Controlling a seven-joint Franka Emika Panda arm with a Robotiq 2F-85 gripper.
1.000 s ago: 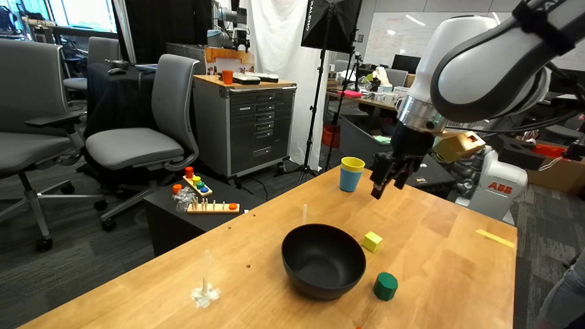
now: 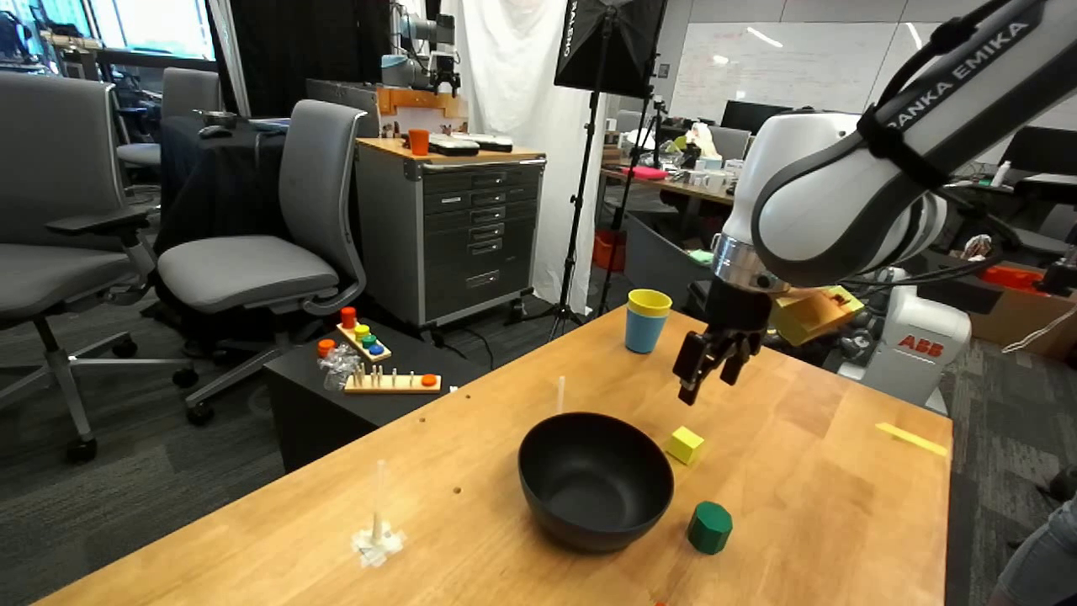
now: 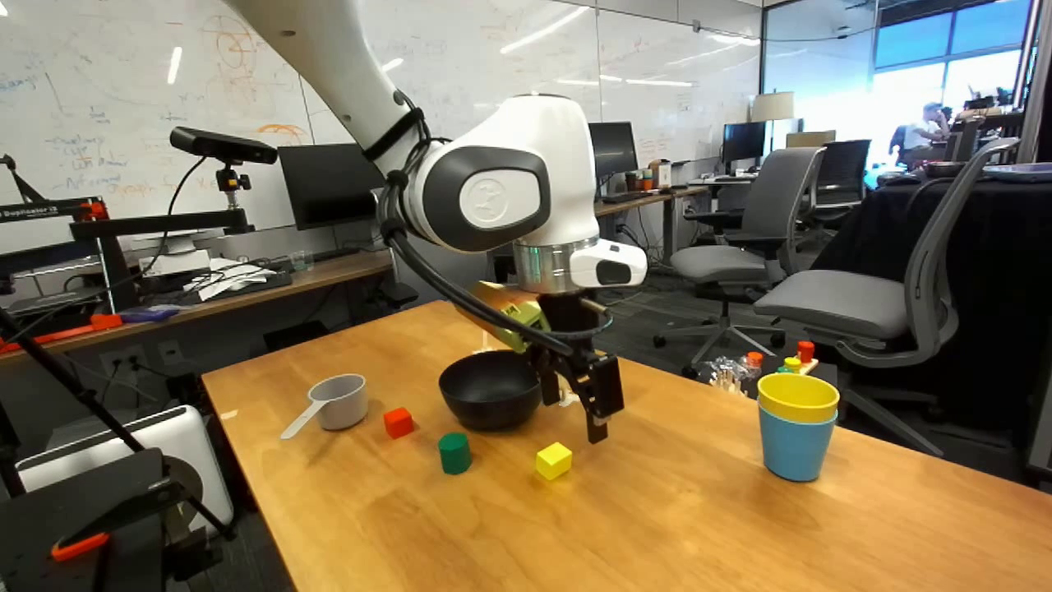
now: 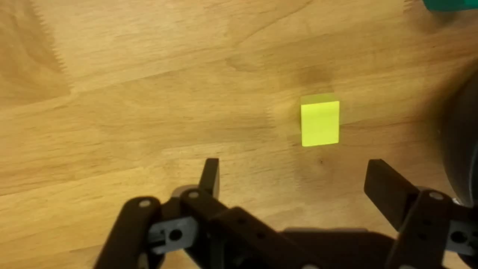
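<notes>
My gripper is open above the table, its two fingers wide apart with only bare wood showing between them. A small yellow block point(image 4: 320, 123) lies on the table, just beyond the fingertips in the wrist view and nearer the right one. The black bowl point(image 2: 596, 485) stands beside that block. On the other side of the bowl's front sits a green block point(image 2: 709, 527), and a red block point(image 3: 399, 423) rests between the bowl and a grey measuring cup point(image 3: 342, 403). In the second exterior view the gripper point(image 3: 579, 419) hangs over the table close to the bowl.
A yellow cup nested in a blue cup point(image 3: 796, 439) stands apart from the blocks. Thin upright pegs, one a taped white peg point(image 2: 378, 515), rise from the table on the bowl's far side. Wood around the yellow block is mostly clear.
Over the last second my gripper has come lower and closer to the yellow block. The blocks, bowl and cups have stayed where they were.
</notes>
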